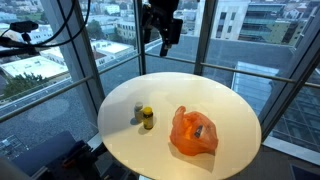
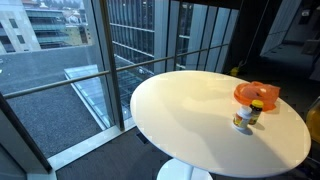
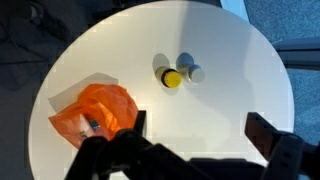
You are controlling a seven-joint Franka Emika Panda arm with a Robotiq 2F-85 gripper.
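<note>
My gripper (image 1: 156, 50) hangs high over the far part of the round table, open, with no object between its fingers. Its two dark fingertips stand wide apart at the lower edge of the wrist view. A yellow-capped bottle (image 1: 148, 118) stands upright on the table, and a smaller bottle with a pale cap (image 3: 196, 74) is close beside it. Toward the right in exterior view 1 lies a crumpled orange plastic bag (image 1: 192, 134). Something small and partly hidden (image 3: 95, 127) shows inside the bag.
The white round table (image 1: 185, 90) has bare surface at its back and middle. Tall windows (image 2: 150, 30) surround it. A dark chair (image 1: 75, 155) is near its left edge in exterior view 1.
</note>
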